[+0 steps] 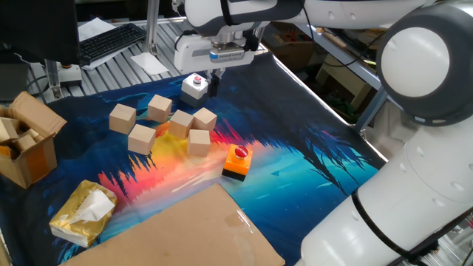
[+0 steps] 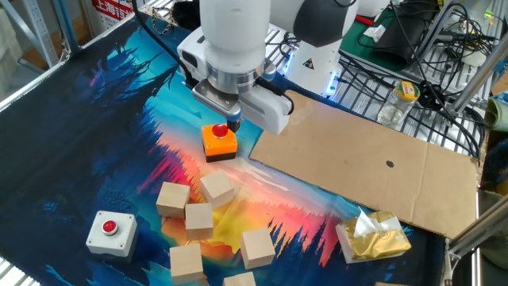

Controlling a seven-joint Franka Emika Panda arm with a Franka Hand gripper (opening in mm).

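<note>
My gripper [image 1: 213, 85] hangs in the air above the mat, its dark fingers together and nothing showing between them. In exterior view 1 it appears just right of a white box with a red button [image 1: 195, 88]. From exterior view 2 the gripper [image 2: 233, 125] overlaps the top of an orange box with a red button [image 2: 220, 142], while the white button box [image 2: 112, 234] stands well apart at lower left. Several plain wooden cubes [image 1: 181, 124] lie loosely grouped on the mat's bright middle. The orange button box [image 1: 237, 162] sits to the right of them.
A brown cardboard sheet [image 1: 185, 233] covers the table near the robot's base. A gold tissue pack [image 1: 83, 213] lies at left, below an open carton [image 1: 31, 140] holding wooden blocks. A keyboard [image 1: 111, 43] rests beyond the mat. The mat's dark right side [image 1: 288, 103] is clear.
</note>
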